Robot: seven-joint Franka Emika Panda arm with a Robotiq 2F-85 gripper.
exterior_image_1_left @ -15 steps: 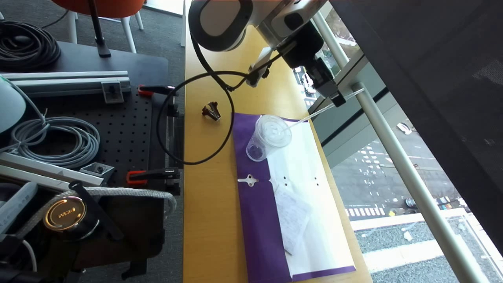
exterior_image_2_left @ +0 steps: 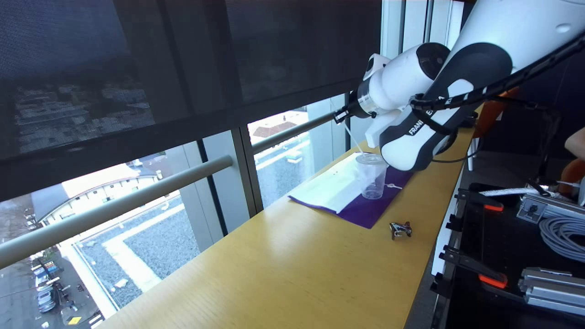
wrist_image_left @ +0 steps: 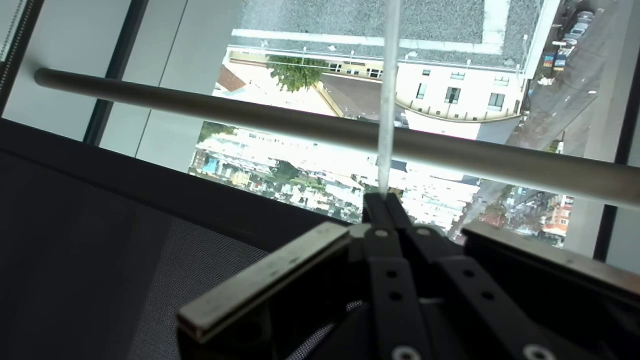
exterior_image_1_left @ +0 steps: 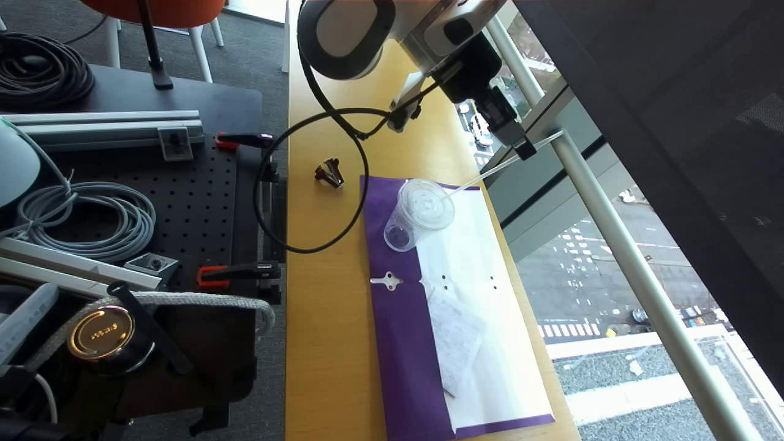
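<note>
A thin clear straw (wrist_image_left: 388, 90) runs out from between the fingertips of my gripper, which is shut on it. In exterior view 1 the straw (exterior_image_1_left: 490, 173) slants down from the gripper (exterior_image_1_left: 525, 149) toward the clear plastic cup (exterior_image_1_left: 400, 229). Its lower end meets the rim of the domed lid (exterior_image_1_left: 427, 204) in the picture; whether it touches or enters the lid, I cannot tell. Exterior view 2 has the cup (exterior_image_2_left: 373, 183) upright on the purple and white folder (exterior_image_2_left: 334, 189), with the gripper (exterior_image_2_left: 340, 115) higher up, toward the window.
A metal rail (exterior_image_1_left: 625, 228) crosses the window close to the gripper. On the wooden ledge (exterior_image_1_left: 331, 331) lies a staple remover (exterior_image_1_left: 330, 173). A dark blind (exterior_image_2_left: 164, 82) hangs over the window. The near ledge is bare but for the staple remover in exterior view 2.
The gripper and straw have shifted slightly up and left in exterior view 1. My arm's cable loop has swung a little to the right. The cup has not moved.
</note>
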